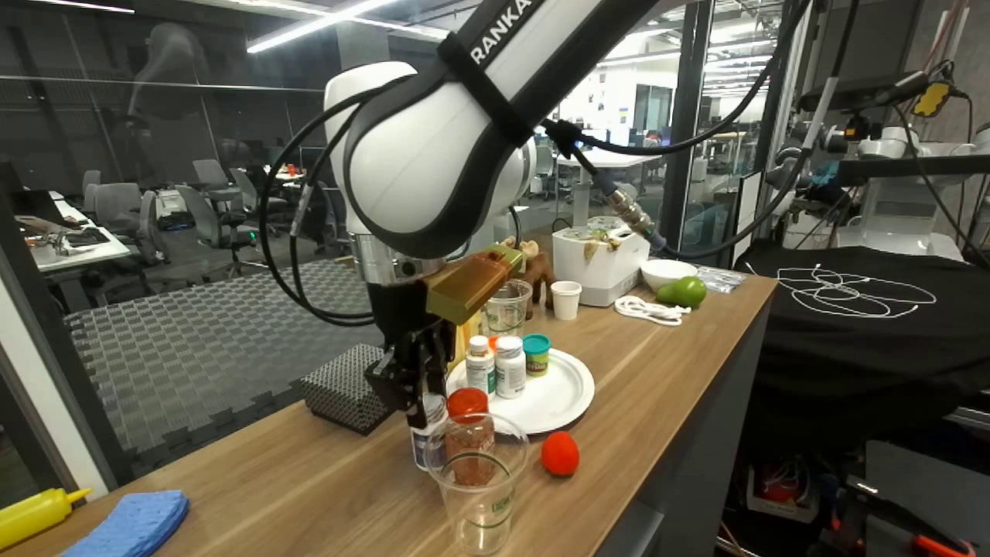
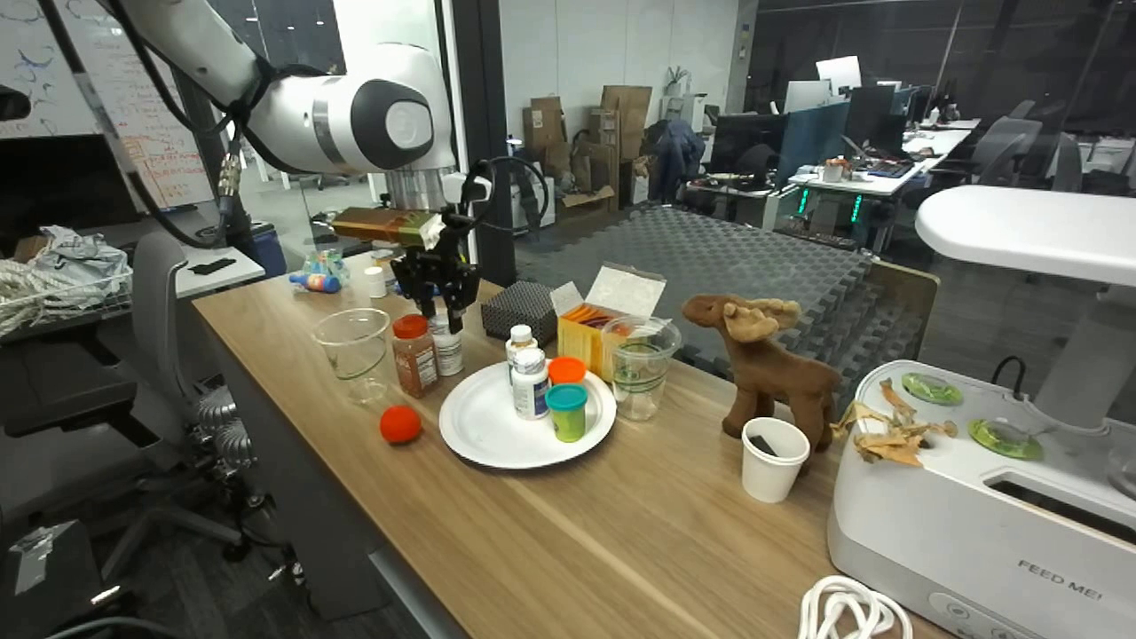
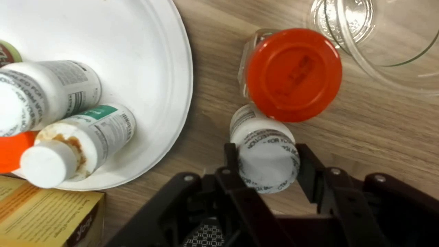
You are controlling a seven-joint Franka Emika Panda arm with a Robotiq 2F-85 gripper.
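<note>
A white bottle (image 3: pixel 269 160) with a printed band round its cap stands on the table, its top between my gripper's two fingertips. My gripper is part open around that cap, with little room on either side; whether both fingers touch it I cannot tell. In exterior view 1 the gripper (image 1: pixel 425 394) comes down from above and hides much of the bottle (image 1: pixel 422 444). Right against the bottle is a red-lidded spice jar (image 3: pixel 294 74). In exterior view 2 the bottle (image 2: pixel 447 346) stands behind the jar (image 2: pixel 413 357).
A white plate (image 2: pixel 485 447) holds two white bottles (image 2: pixel 529 385) and small tubs (image 2: pixel 567 414). A clear cup (image 1: pixel 478 501) and a red ball (image 1: pixel 559 454) are near the jar. Behind stand a dark patterned box (image 2: pixel 518 312) and a yellow tea box (image 2: pixel 583 346).
</note>
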